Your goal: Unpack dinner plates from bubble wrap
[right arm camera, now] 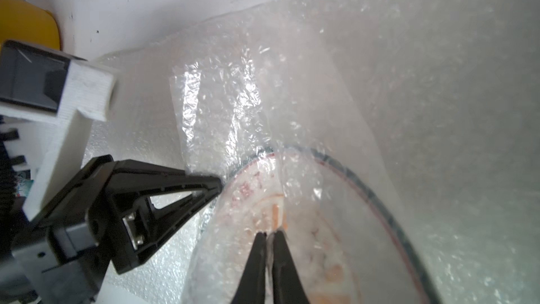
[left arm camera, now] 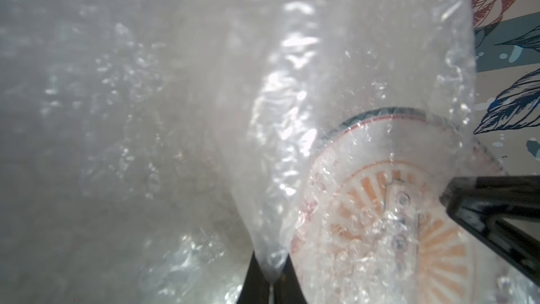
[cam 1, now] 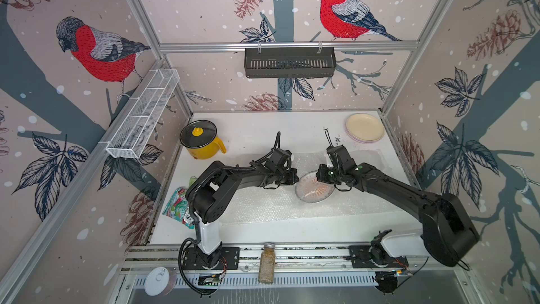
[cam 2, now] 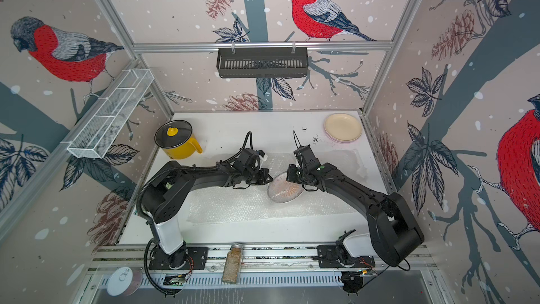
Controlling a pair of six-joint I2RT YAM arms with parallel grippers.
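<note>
A patterned plate point(cam 1: 312, 192) lies under clear film on the bubble wrap point(cam 1: 253, 211) at mid-table, pink-orange pattern showing through. My left gripper is shut at the plate's left edge, with crumpled film running down to its fingertips. My right gripper is over the plate, its fingers close together around a thin fold of film above the pattern. A stack of cream plates point(cam 1: 364, 127) sits at the back right.
A yellow pot point(cam 1: 199, 146) stands back left, a colourful packet point(cam 1: 178, 208) front left. A wire rack point(cam 1: 140, 115) hangs on the left wall, a dark basket point(cam 1: 289, 64) at the back. The back middle is clear.
</note>
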